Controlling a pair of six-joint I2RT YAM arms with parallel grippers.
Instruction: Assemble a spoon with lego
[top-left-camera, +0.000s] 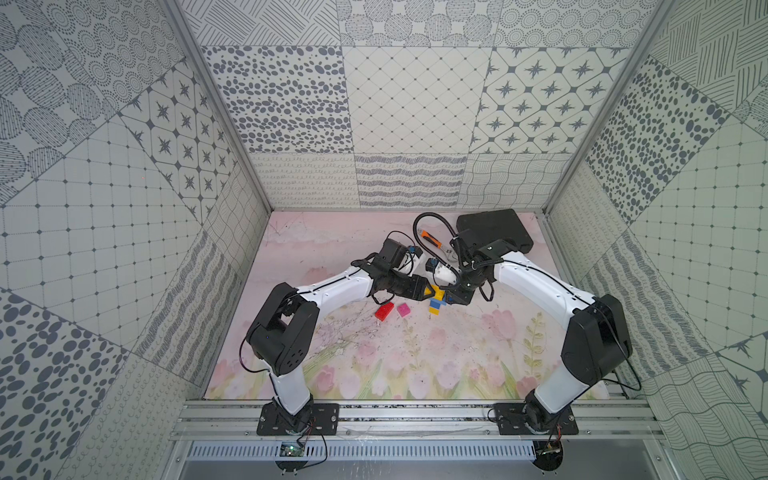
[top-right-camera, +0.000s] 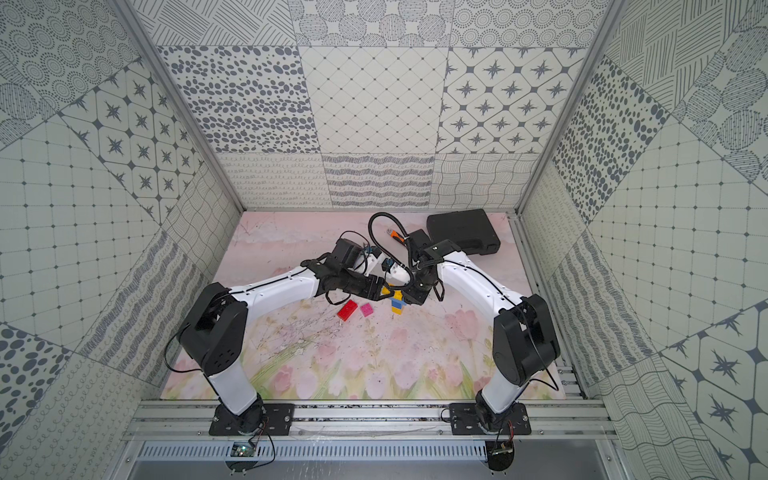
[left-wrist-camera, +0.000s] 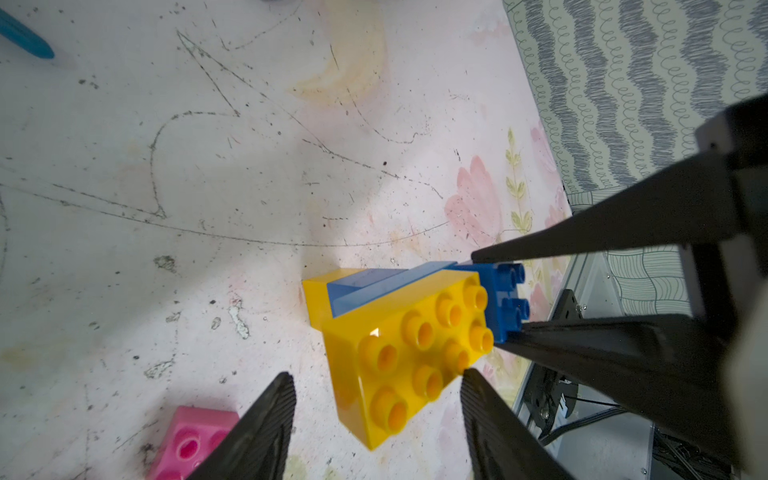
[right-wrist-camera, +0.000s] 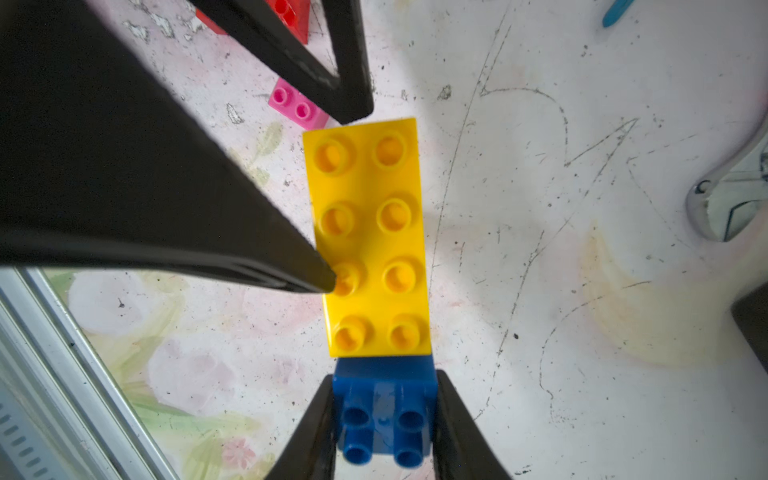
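A Lego assembly hangs between my grippers in mid-table, with a yellow brick joined end-on or lying against blue bricks, and another yellow piece (left-wrist-camera: 318, 296) behind in the left wrist view. My left gripper is shut on the yellow brick, its fingers (left-wrist-camera: 264, 424) either side of it. My right gripper is shut on a blue brick. Exactly how the bricks join is partly hidden.
A pink brick (right-wrist-camera: 297, 102) and a red brick (top-right-camera: 347, 309) lie left of the assembly. An adjustable wrench (top-left-camera: 432, 240) and black case (top-left-camera: 494, 228) are at the back right. The front of the table is clear.
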